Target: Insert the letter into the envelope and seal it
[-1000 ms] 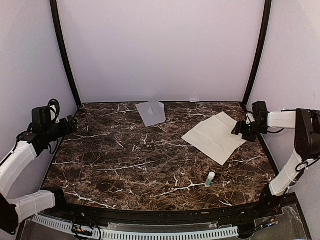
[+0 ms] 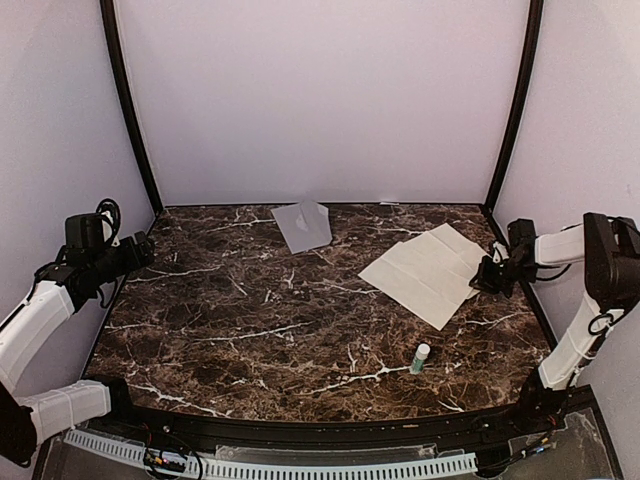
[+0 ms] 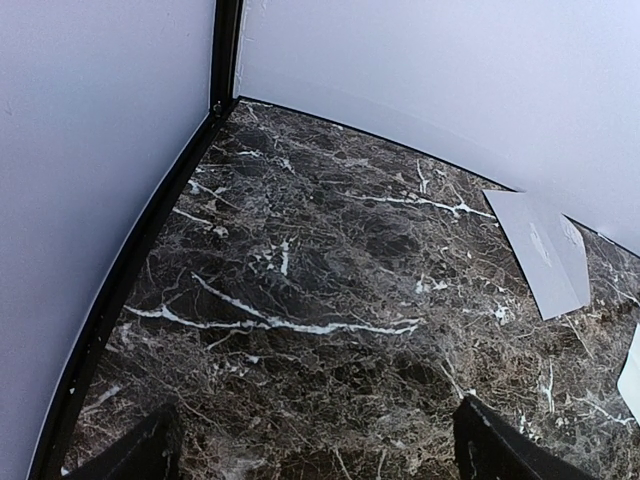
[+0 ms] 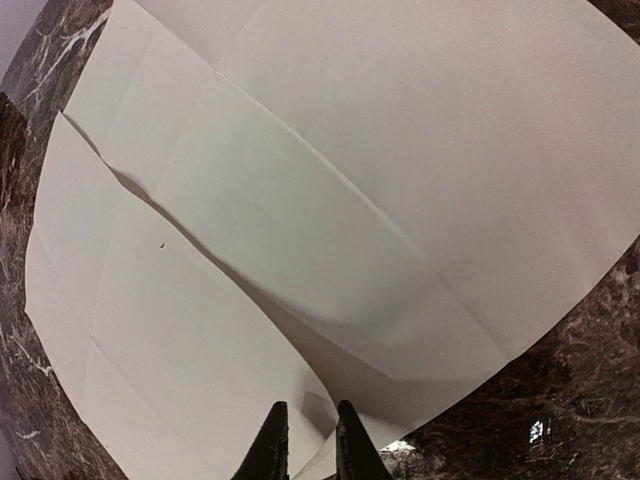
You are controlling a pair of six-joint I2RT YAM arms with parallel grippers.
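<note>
A large cream letter sheet (image 2: 422, 275) with fold creases lies on the right of the table. Its near flap (image 4: 170, 320) is bent up along one edge in the right wrist view. My right gripper (image 2: 487, 286) is at the sheet's right corner; its fingertips (image 4: 277, 412) stand a little apart, with the flap's raised corner between them. I see no firm grip there. The grey envelope (image 2: 303, 227) lies flat at the back, left of the letter, its flap side spread. At the left wall, my left gripper is open and empty, away from both papers.
A small glue stick (image 2: 420, 358) with a white cap stands near the front, below the letter. The left and middle of the dark marble table (image 2: 220, 310) are otherwise clear. Walls close off the back and both sides.
My right gripper has moved down and slightly to the right at the sheet's corner. The letter has shifted a little to the left. The left arm, envelope and glue stick are unchanged.
</note>
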